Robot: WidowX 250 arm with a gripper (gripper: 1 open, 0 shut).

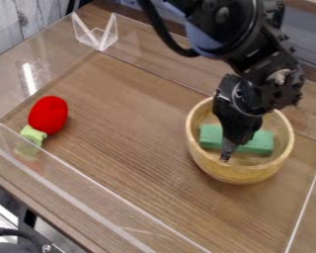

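Note:
My gripper (227, 150) reaches down from the top right into a round yellow bowl (233, 172), its fingertips shut and low over a green block (257, 142) that lies inside. The gripper body hides part of the bowl's back and of the block. I cannot see anything held between the fingertips.
A red object (47, 116) with a pale green piece (32, 135) below it lies at the left. A clear plastic frame (92, 32) stands at the back left. The wooden table (127, 138) is clear in the middle, with black cables past its lower-left edge.

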